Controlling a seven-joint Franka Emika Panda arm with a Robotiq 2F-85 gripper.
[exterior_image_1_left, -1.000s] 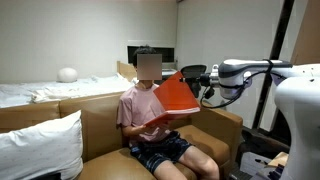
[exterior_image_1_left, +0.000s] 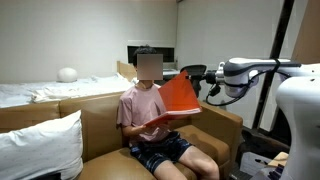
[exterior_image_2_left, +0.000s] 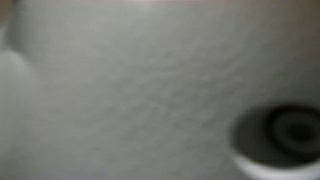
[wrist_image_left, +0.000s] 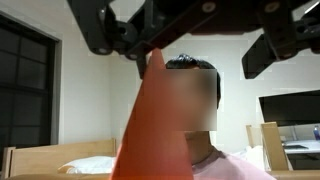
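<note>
A person in a pink shirt (exterior_image_1_left: 143, 103) sits on the sofa and holds an open red book or folder (exterior_image_1_left: 180, 97). One red cover stands raised toward my arm. My gripper (exterior_image_1_left: 200, 74) is beside its upper edge, open. In the wrist view, the red cover (wrist_image_left: 150, 130) rises from below to a point close by the left finger (wrist_image_left: 130, 30). Wide apart from it is the right finger (wrist_image_left: 262, 55), so the gripper is not closed on the cover. Whether cover and left finger touch, I cannot tell.
The brown sofa (exterior_image_1_left: 100, 125) carries a white pillow (exterior_image_1_left: 42, 148) at left. A bed (exterior_image_1_left: 60, 92) lies behind it, and a monitor (exterior_image_1_left: 150, 54) stands at the back. Exterior view 2 shows only a blurred grey surface (exterior_image_2_left: 150, 80) and a dark round object with a white rim.
The gripper has opened and shifted slightly at the cover's upper edge. The raised red cover now stands a little more upright. The person has hardly moved.
</note>
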